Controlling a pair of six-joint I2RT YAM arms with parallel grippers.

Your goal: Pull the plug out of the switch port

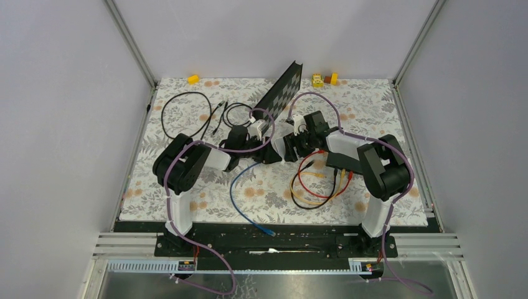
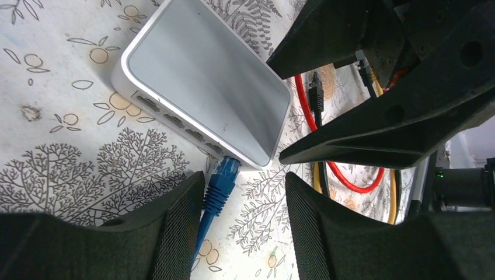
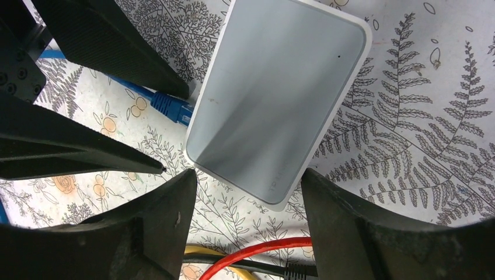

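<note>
A grey switch (image 2: 204, 76) lies on the patterned mat, its row of ports facing the blue cable. The blue plug (image 2: 225, 175) sits at the port nearest one end (image 3: 175, 109). My left gripper is open, its fingers either side of the blue plug, apparently not touching it. My right gripper is open at the switch's short end, with a corner of the switch between or just beyond its fingertips. In the top view both grippers meet over the switch, hiding much of it.
A folded checkerboard (image 1: 277, 93) stands behind. Black cables (image 1: 187, 93) lie at the back left; red, yellow and black cables (image 1: 320, 198) and a dark flat object (image 1: 342, 163) lie at the right. Yellow blocks (image 1: 317, 80) sit along the back edge.
</note>
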